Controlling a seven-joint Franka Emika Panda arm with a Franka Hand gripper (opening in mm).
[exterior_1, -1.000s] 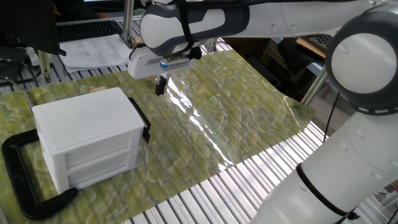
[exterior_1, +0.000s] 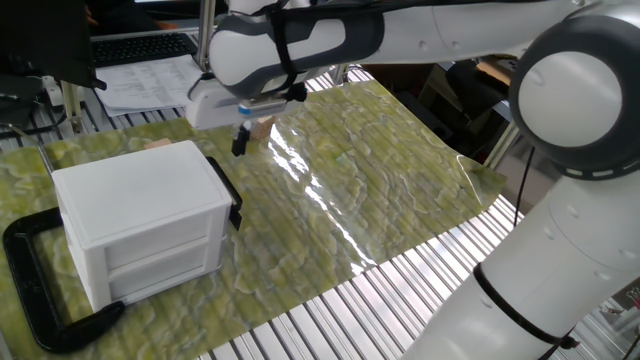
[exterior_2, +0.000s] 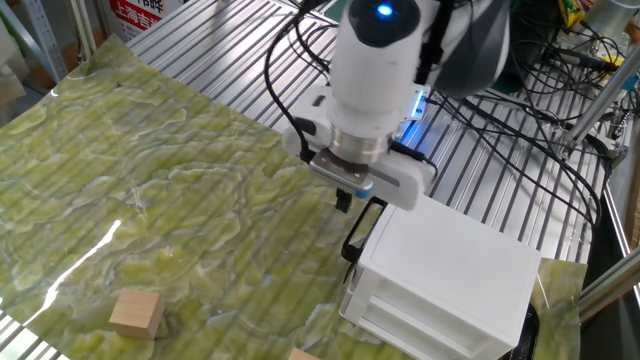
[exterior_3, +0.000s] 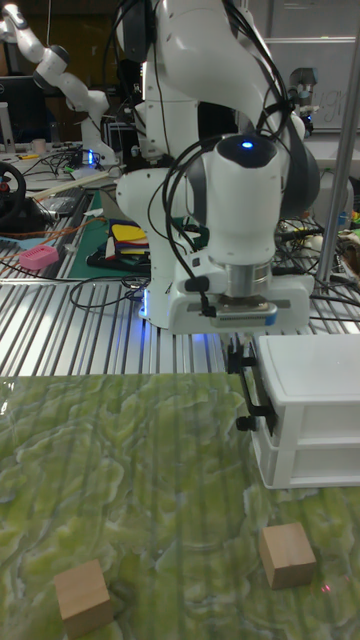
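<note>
A white drawer cabinet (exterior_1: 145, 215) stands on the green marbled sheet, its drawer fronts closed as far as they show. Two wooden blocks lie on the sheet: one block (exterior_3: 83, 599) at the front left, another block (exterior_3: 287, 555) in front of the cabinet (exterior_3: 320, 373). My gripper (exterior_2: 344, 201) hangs above the sheet beside the cabinet, pointing down. Its black fingers (exterior_1: 240, 141) sit together under the middle of the hand, with nothing visible between them. In exterior view 1 a block (exterior_1: 264, 127) shows just behind the fingers; the other block is mostly hidden by the cabinet.
A black clamp (exterior_1: 30, 290) grips the cabinet's side and sticks out over the sheet. Another black fitting (exterior_3: 251, 395) juts from the cabinet's opposite side. Much of the green sheet (exterior_1: 370, 170) is clear. Bare metal slats (exterior_1: 340, 315) border it.
Over the last second the arm has swung slightly left in exterior view 1, carrying the gripper toward the cabinet's side. The cabinet has stayed where it was.
</note>
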